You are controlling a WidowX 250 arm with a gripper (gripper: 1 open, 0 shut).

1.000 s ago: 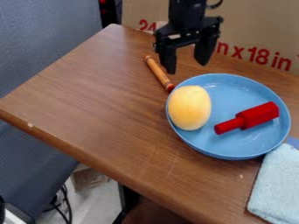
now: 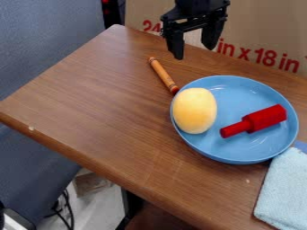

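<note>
My black gripper (image 2: 193, 43) hangs near the top centre, its two fingers spread apart with nothing between them. Below it an orange stick (image 2: 163, 75) lies diagonally on the wooden table (image 2: 90, 108), just outside a blue plate (image 2: 239, 94). On the plate rest a yellow oval object (image 2: 195, 110) at the left and a red cylinder with a narrower end (image 2: 254, 121) at the right.
A light blue cloth (image 2: 285, 189) lies at the lower right corner. A cardboard box (image 2: 267, 31) stands behind the table. The left part of the tabletop is clear, and a grey padded surface (image 2: 36, 63) lies beyond its edge.
My gripper has risen from just above the upper end of the orange stick to a higher position. The objects on the table have not visibly moved.
</note>
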